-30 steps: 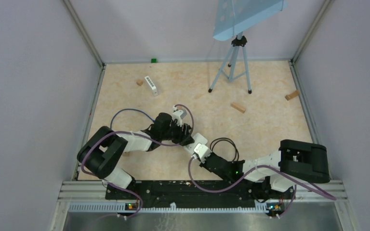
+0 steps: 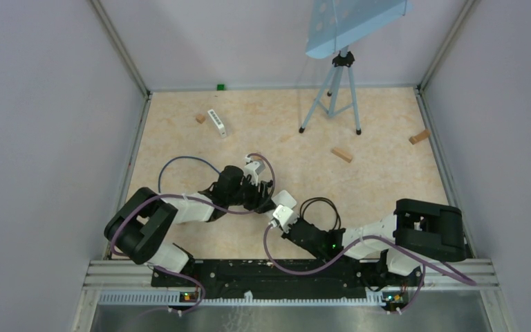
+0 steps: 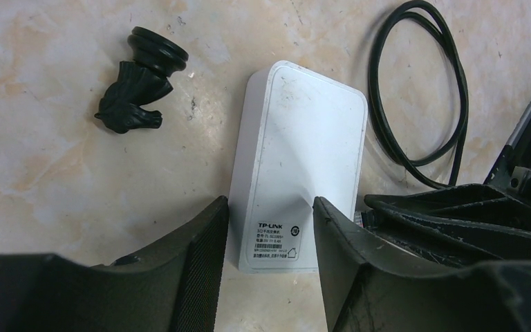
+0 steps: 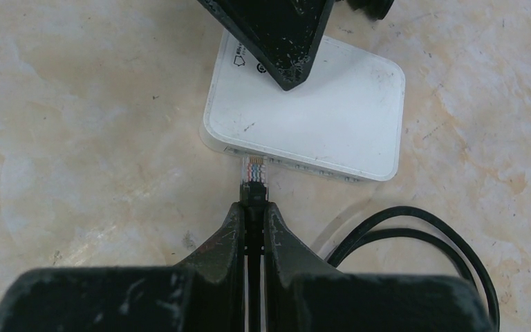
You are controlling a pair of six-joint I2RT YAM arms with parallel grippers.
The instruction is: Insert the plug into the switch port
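Note:
The white TP-LINK switch (image 3: 311,138) lies flat on the tabletop. My left gripper is partly open over the switch's labelled end, one fingertip by its left side and the other over its top face. My right gripper is shut on the black boot of the plug (image 4: 254,170). The plug's clear end points at the switch's port side, right at its edge. Most of that clear end shows outside the switch; contact cannot be made out. In the top view the left gripper (image 2: 268,202) and the arms hide part of the switch.
A looped black cable (image 3: 460,104) lies beside the switch's port side. A small black figure (image 3: 135,90) lies on its other side. Another white box (image 2: 217,123), wooden blocks (image 2: 341,154) and a tripod (image 2: 333,97) are farther back.
Earlier, the right gripper shifted a little to the left. The switch now sits slightly farther left.

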